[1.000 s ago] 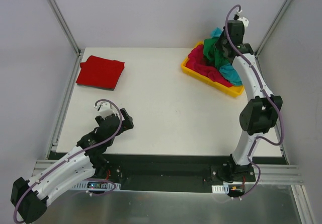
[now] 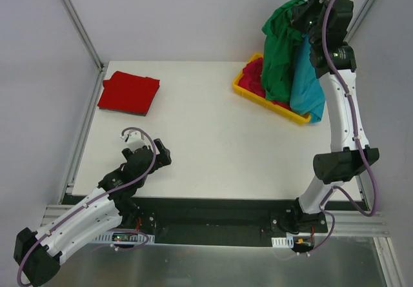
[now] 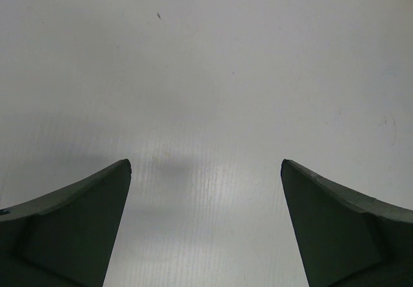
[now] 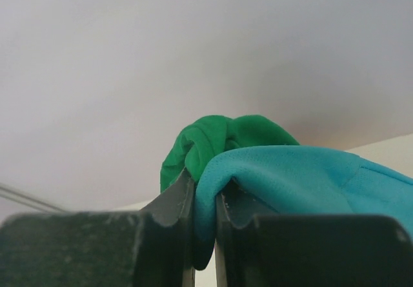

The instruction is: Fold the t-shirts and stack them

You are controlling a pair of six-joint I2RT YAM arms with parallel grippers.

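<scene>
High over the yellow basket (image 2: 240, 90) at the back right, my right gripper (image 2: 304, 15) is shut on a green shirt (image 2: 280, 55) and a turquoise shirt (image 2: 306, 87), which hang down into the basket. The right wrist view shows both cloths pinched between the fingers, green (image 4: 216, 132) behind, turquoise (image 4: 303, 177) in front. Dark red cloth (image 2: 253, 74) lies in the basket. A folded red shirt (image 2: 129, 92) rests at the back left of the table. My left gripper (image 2: 153, 149) is open over bare table at the front left, with only white surface between its fingers.
The white table (image 2: 200, 138) is clear through the middle and front. Side walls and rails border it left and right. The right arm stretches along the table's right side.
My right gripper has risen and moved up the top view, drawing the green and turquoise shirts higher out of the basket. The left arm has not moved.
</scene>
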